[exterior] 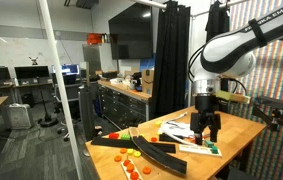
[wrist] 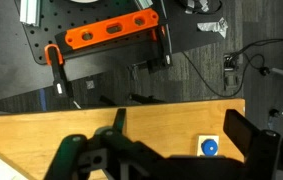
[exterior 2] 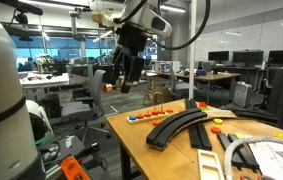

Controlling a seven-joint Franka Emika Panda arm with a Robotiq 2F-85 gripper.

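My gripper [exterior: 208, 136] is open, with nothing between its fingers. In exterior view 2 the gripper [exterior 2: 118, 80] hangs above the left edge of the wooden table [exterior 2: 186, 165]. In the wrist view its two dark fingers [wrist: 116, 130] stand wide apart over the table's edge, with bare wood between them. A white piece with a blue round top [wrist: 209, 147] lies below, near the right finger. Seen from exterior view 2, a white strip with coloured round pieces [exterior 2: 149, 116] lies on the table below the gripper.
Black curved track pieces [exterior 2: 173, 128] cover the middle of the table. A white tray [exterior 2: 209, 165] lies at its front. Beyond the table's edge are an orange bracket [wrist: 106, 32] and dark floor with cables. Small coloured pieces [exterior: 133, 168] lie at the table's near side.
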